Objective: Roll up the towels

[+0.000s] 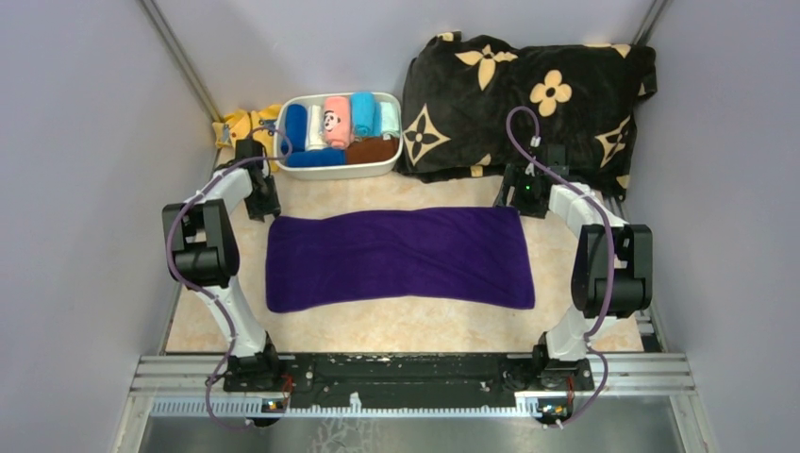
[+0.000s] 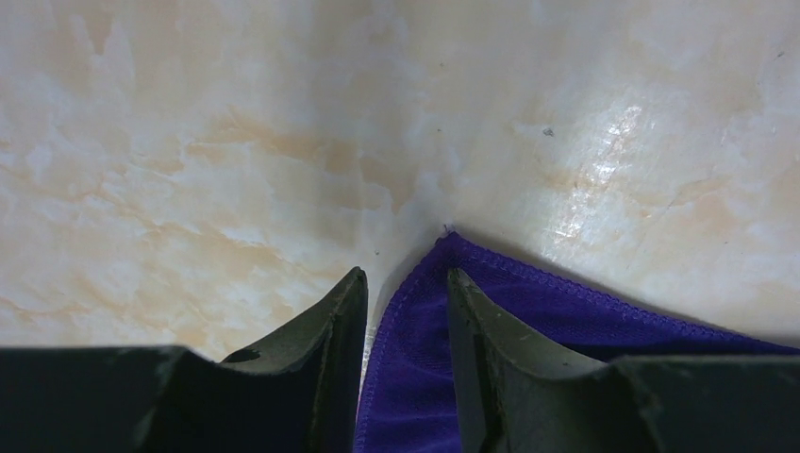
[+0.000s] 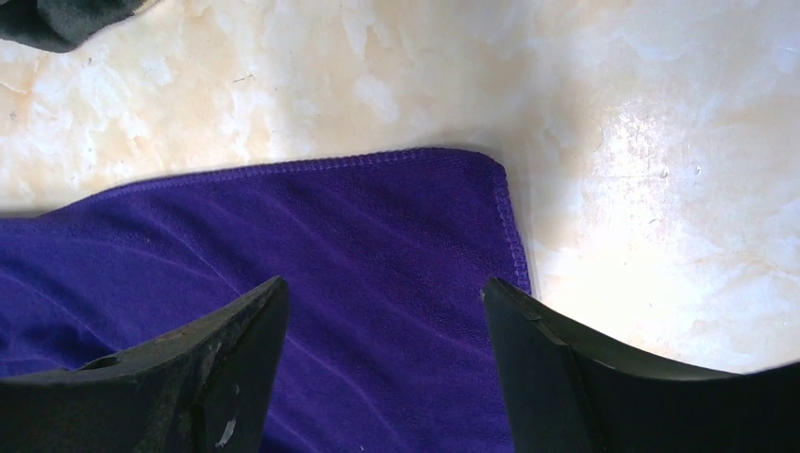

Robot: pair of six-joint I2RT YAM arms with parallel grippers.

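Note:
A purple towel lies spread flat across the middle of the table, slightly wrinkled. My left gripper hangs over its far left corner; in the left wrist view the fingertips stand part open on either side of that corner's edge, with nothing gripped. My right gripper is above the far right corner, fingers wide open over the towel, which shows in the right wrist view with its hemmed corner beyond the fingertips.
At the back stand a white basin of rolled towels, a yellow cloth beside it, and a big black patterned cushion. Bare table shows along the front.

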